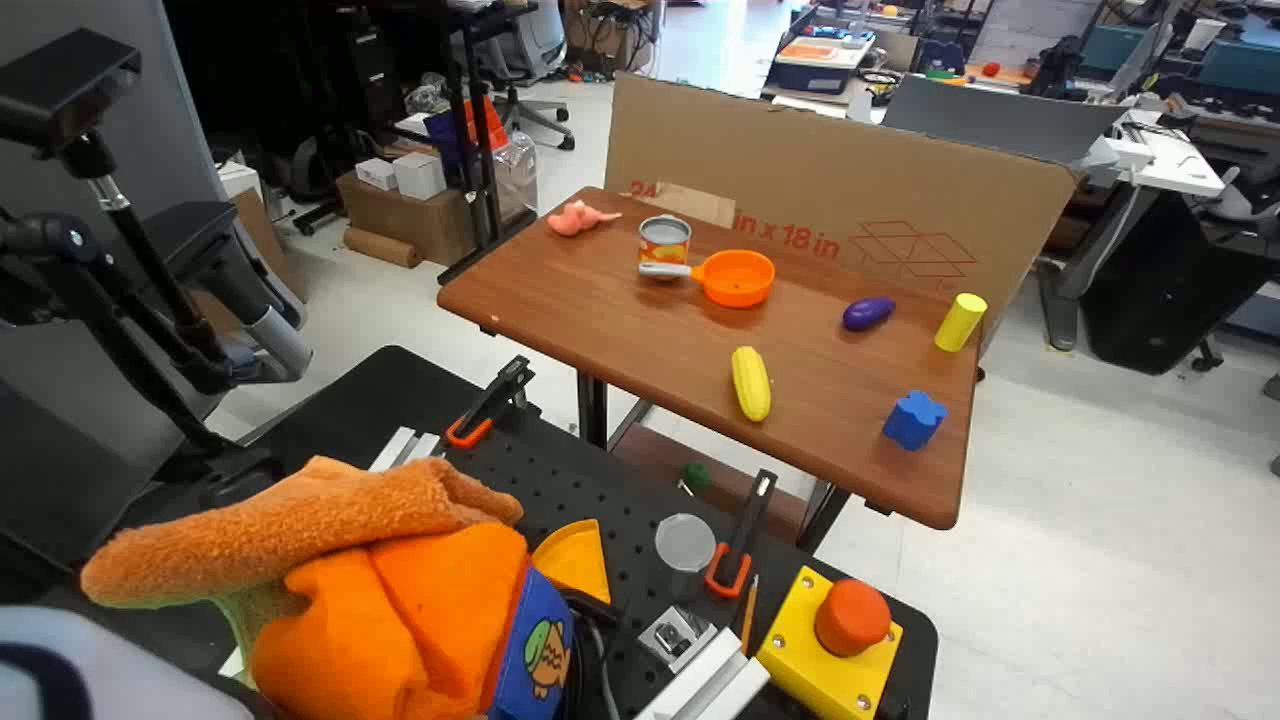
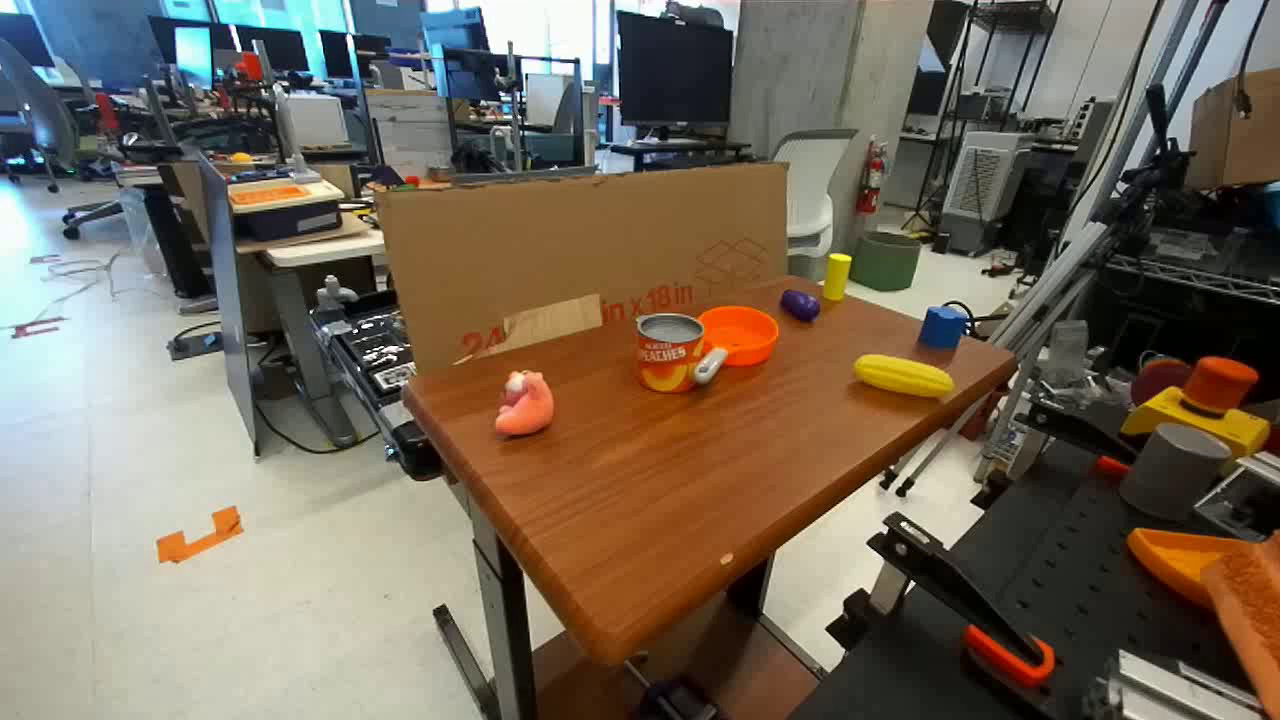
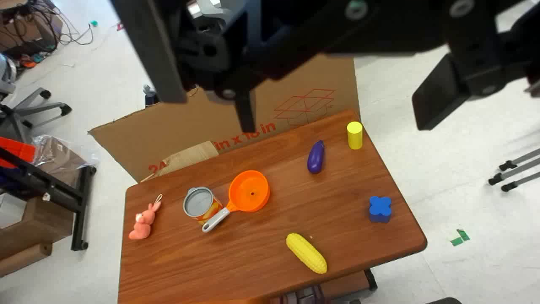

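In the wrist view my gripper stands open high over the wooden table (image 3: 167,263), its dark fingers spread wide with nothing between them. Below lie a purple eggplant (image 3: 315,157), a yellow corn cob (image 3: 306,253) and a blue flower-shaped block (image 3: 379,209). A yellow cylinder (image 3: 355,136) stands upright near the back right corner. The orange pan (image 3: 249,191) rests beside an open peaches can (image 2: 668,353), its grey handle passing close by the can. At the table's far left sits a pink plush toy (image 3: 144,223). None of these objects touches the gripper.
A cardboard panel (image 1: 828,180) walls off the table's back edge. Beside the table's front is a black pegboard bench (image 1: 624,480) with clamps, an orange cloth (image 1: 372,588) and a red button on a yellow box (image 1: 828,648). Bare wood surrounds the corn.
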